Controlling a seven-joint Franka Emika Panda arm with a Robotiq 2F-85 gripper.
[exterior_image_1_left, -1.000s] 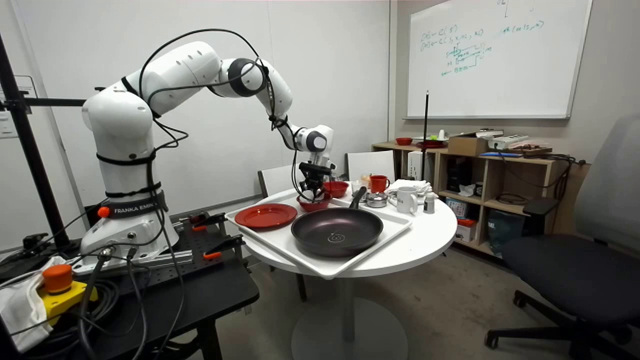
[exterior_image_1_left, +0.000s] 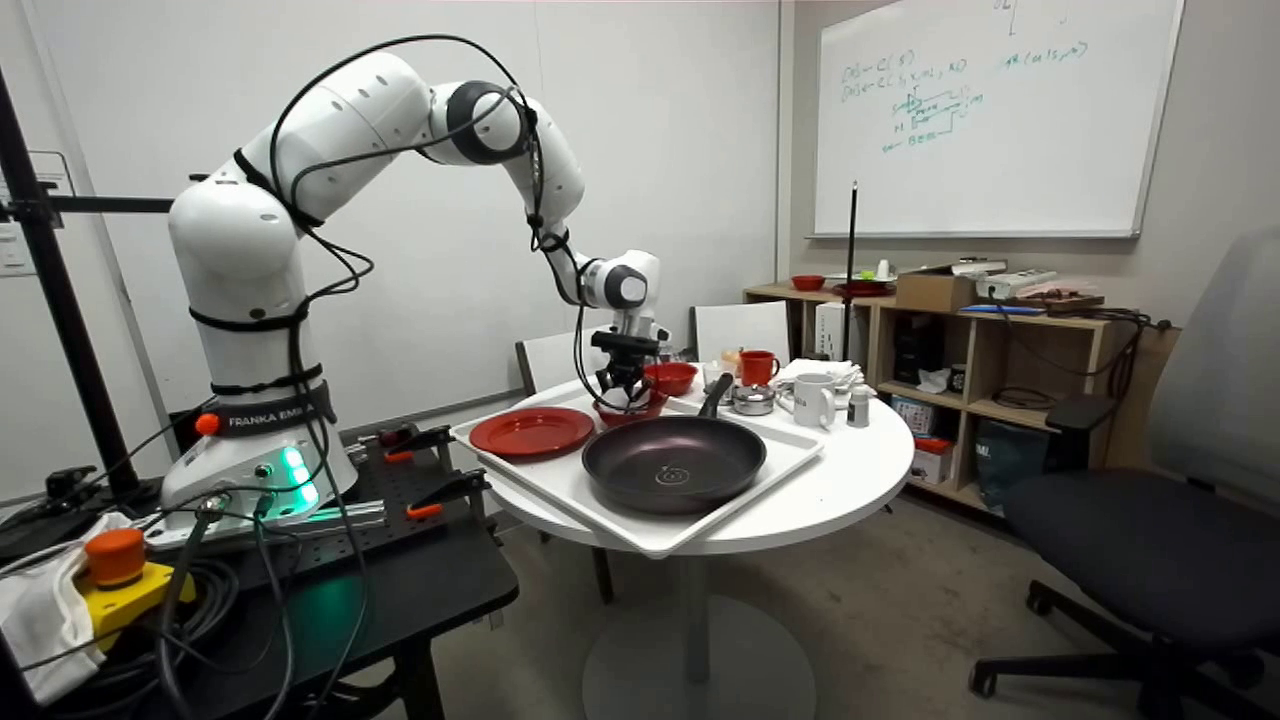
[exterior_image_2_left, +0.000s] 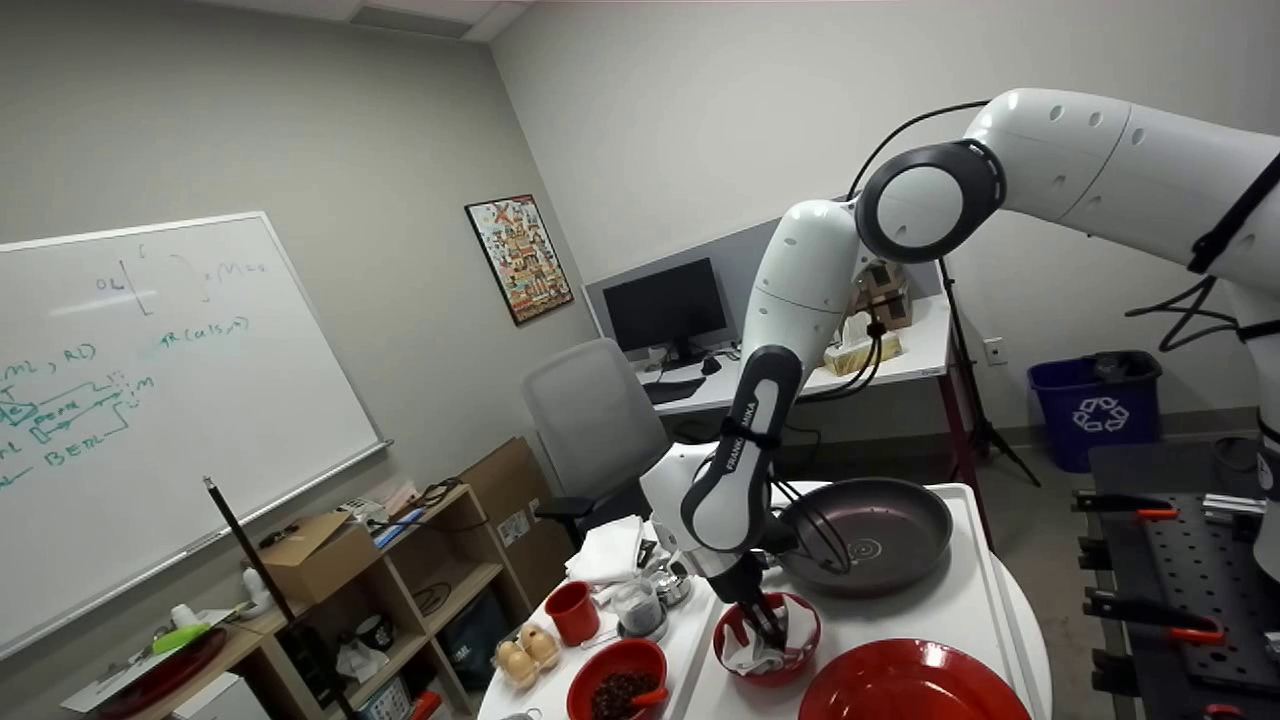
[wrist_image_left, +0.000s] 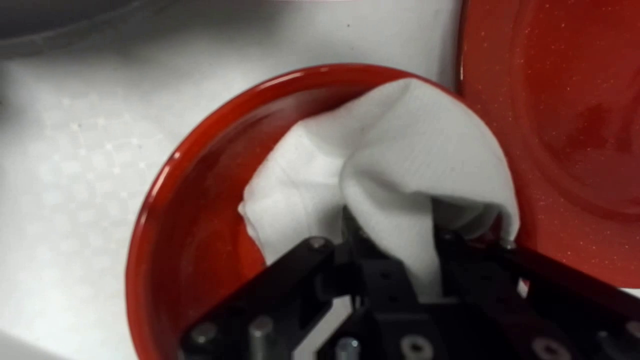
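Note:
A crumpled white cloth (wrist_image_left: 432, 144) lies in a red bowl (wrist_image_left: 180, 153), its upper folds resting near the rim. My gripper reaches down into the bowl, shut on the cloth, with a fold running between its fingers. Exterior view 2 shows the same gripper (exterior_image_2_left: 771, 634) over the bowl (exterior_image_2_left: 782, 677), with white cloth (exterior_image_2_left: 750, 655) around the fingers. From exterior view 1, the gripper (exterior_image_1_left: 624, 390) stands low at the bowl behind the pan, and its fingertips are hard to make out.
Close beside the bowl are a red plate (exterior_image_2_left: 912, 690) and a dark frying pan (exterior_image_2_left: 876, 540), on a white tray (exterior_image_1_left: 786, 452). Beyond the tray stand another red bowl (exterior_image_2_left: 588, 674), a red mug (exterior_image_2_left: 572, 613), eggs (exterior_image_2_left: 525, 655) and a white mug (exterior_image_1_left: 813, 400).
The arm's elbow has risen a little. My hand has shifted slightly left in exterior view 1 while staying low at the bowl. The pan and plate have not moved.

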